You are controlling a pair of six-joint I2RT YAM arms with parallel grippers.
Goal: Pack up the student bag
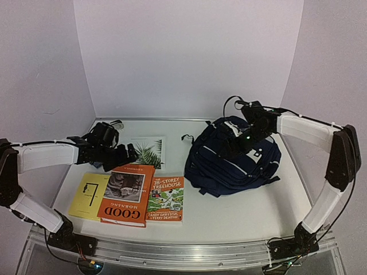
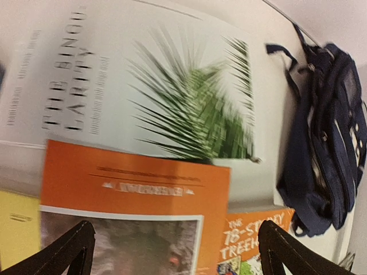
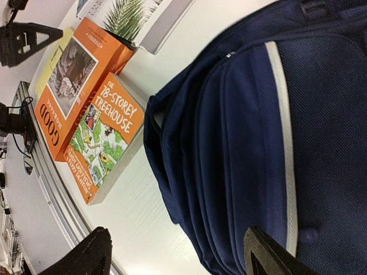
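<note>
The navy bag (image 1: pixel 238 175) lies flat on the right half of the table. In the top view my right gripper (image 1: pixel 227 141) is over it, and in the right wrist view its fingers (image 3: pixel 275 258) stand wide apart with nothing held. My left gripper (image 1: pixel 122 159) is over the books at the left, its fingers (image 2: pixel 63 255) spread and empty. Beneath it are the orange GOOD MORNING book (image 2: pixel 135 180) and a white book with palm leaves (image 2: pixel 189 103). The orange treehouse book (image 1: pixel 166 200) and a yellow book (image 1: pixel 87 197) flank the GOOD MORNING book.
A dark strap (image 1: pixel 188 137) sticks out from the bag's left side. A small object (image 1: pixel 117 124), partly hidden by the left arm, lies at the back left. Bare table (image 1: pixel 241 220) shows in front of the bag, and a metal rail (image 1: pixel 183 249) runs along the front edge.
</note>
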